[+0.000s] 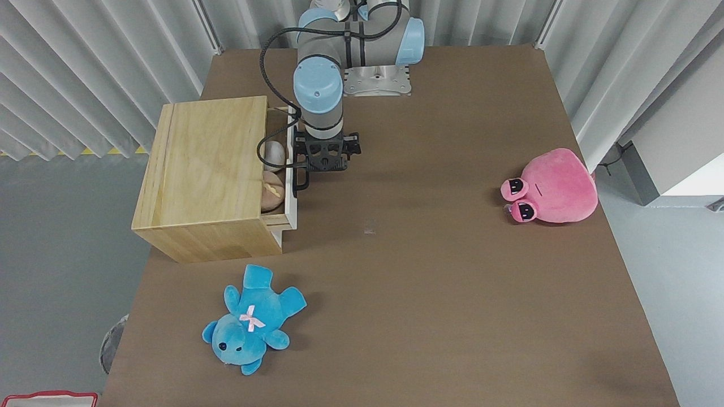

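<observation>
A light wooden cabinet (197, 163) stands on the left of the table, its drawer (289, 215) partly out on the right side. Inside lie a white plush toy (273, 155) and a pale brown round toy (271, 192), partly covered by the cabinet top. My black gripper (324, 150) is at the drawer's outer front, by its dark handle, below the arm's wrist. Its fingertips are too hidden to tell whether it is open or shut.
A blue teddy bear (256, 319) lies at the front left of the table; a pink plush toy (556, 186) lies at the right. The middle and front right of the table are clear.
</observation>
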